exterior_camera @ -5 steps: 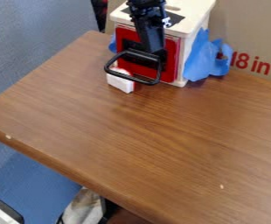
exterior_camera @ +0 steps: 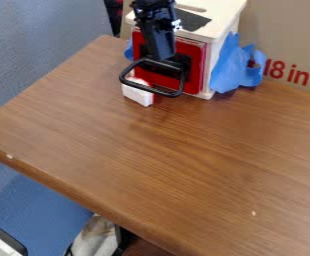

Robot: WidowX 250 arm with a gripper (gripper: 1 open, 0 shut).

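A white wooden box (exterior_camera: 205, 13) with a red front panel (exterior_camera: 193, 87) stands at the back of the table (exterior_camera: 144, 180). A black loop handle (exterior_camera: 170, 92) juts out from the panel. My dark gripper (exterior_camera: 158, 50) reaches down from the top of the view, in front of the panel and at the handle's upper side. Its fingertips are too dark and small to tell whether they hold the handle. A small white block (exterior_camera: 138, 97) lies at the lower left of the panel, partly behind the handle.
Blue plastic (exterior_camera: 234, 70) is bunched at the box's right side, with some at its left. A cardboard sheet (exterior_camera: 289, 40) stands behind. The front and middle of the table are clear; its left edge drops to a blue floor area.
My gripper has shifted slightly to the left and down over the last second. The box, handle and white block look unchanged.
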